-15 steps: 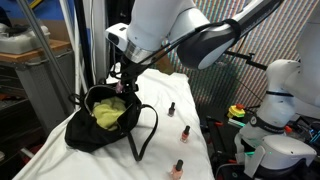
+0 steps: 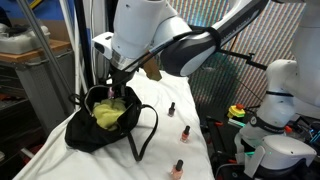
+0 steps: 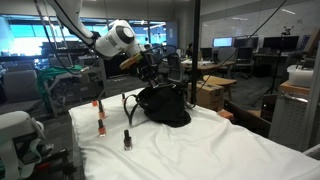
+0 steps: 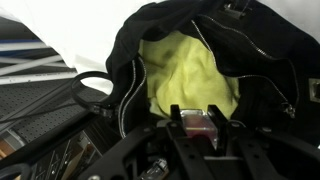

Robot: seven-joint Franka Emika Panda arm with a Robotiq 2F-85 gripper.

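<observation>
A black bag [image 2: 85,130] with a yellow lining or cloth [image 2: 108,113] inside its mouth lies on the white table. In the wrist view the bag opening is unzipped around the yellow cloth [image 4: 190,70]. My gripper is over that opening, shut on a small bottle [image 4: 199,124] with a pinkish, pale top. The bottle's lower part is hidden. Exterior view 2 shows the bag [image 3: 168,106] below the white arm [image 3: 118,40], the gripper reaching down to the bag's opening.
Other small bottles stand apart on the white cloth, among them one reddish bottle [image 2: 185,133] and a nearer one [image 2: 177,170]. A strap [image 2: 150,135] trails from the bag. A second robot arm [image 2: 270,125] sits at right. The cloth's right half [image 3: 240,145] is clear.
The arm has shifted slightly over the bag. The yellow cloth looks about the same as a second ago. The bottles on the table have not moved.
</observation>
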